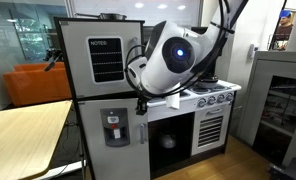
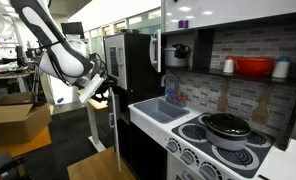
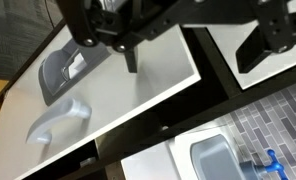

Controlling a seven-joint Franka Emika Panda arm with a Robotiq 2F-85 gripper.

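Note:
My gripper stands open in the wrist view, its dark fingers wide apart with nothing visible between them. One finger (image 3: 131,62) is over the top edge of the lower fridge door (image 3: 158,75); the other lies over the upper door (image 3: 268,35). In exterior view 1 the gripper (image 1: 142,104) is small and dark at the fridge's right side, near the seam between the doors. Below it on the lower door is a light vertical handle (image 1: 143,132), beside the grey dispenser (image 1: 115,127). Whether the fingers touch the door cannot be told.
Right of the fridge are a sink (image 2: 166,108) with a blue faucet (image 3: 273,165) and a stove with a dark pot (image 2: 228,130). A red bowl (image 2: 253,66) sits on a shelf. A wooden table (image 1: 23,138) stands left; the floor in front is clear.

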